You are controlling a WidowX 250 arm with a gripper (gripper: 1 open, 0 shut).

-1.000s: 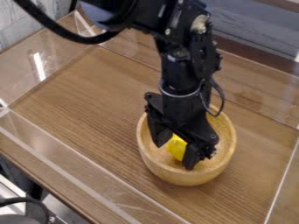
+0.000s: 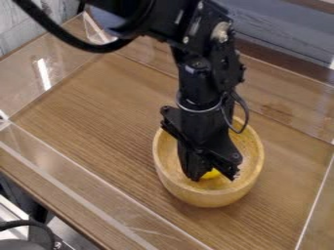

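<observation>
A round beige bowl point(image 2: 209, 193) stands on the wooden table right of centre. The black gripper point(image 2: 201, 162) points down into it, its fingertips low inside near a small yellow object point(image 2: 209, 174), which is mostly hidden behind the fingers. The gripper looks shut; whether anything is between its fingers cannot be seen clearly.
The wooden table point(image 2: 92, 127) is clear to the left and behind the bowl. A pale wall runs along the back. The table's edge is at the lower left, with cables beyond it.
The gripper's fingers have lowered and drawn together inside the bowl, covering more of the yellow object. The bowl has barely moved.
</observation>
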